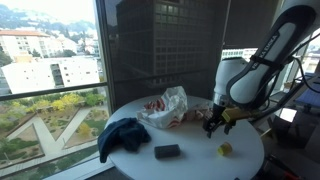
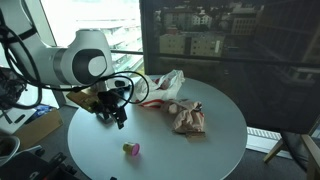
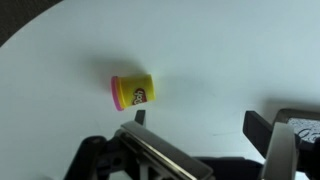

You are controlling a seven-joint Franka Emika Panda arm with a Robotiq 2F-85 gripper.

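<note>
A small yellow tub with a pink lid lies on its side on the white round table. The same tub shows in exterior view 2, with its pink end toward the right. Above the tabletop hangs my gripper, open, its fingers apart and nothing between them. In the wrist view the tub is beyond the left fingertip, clear of the fingers. Neither finger appears to touch it.
A dark grey block and dark blue cloth occupy the table's left side in exterior view 1. A white and red plastic bag sits at the back, near a brown crumpled bag. Bare table surrounds the tub.
</note>
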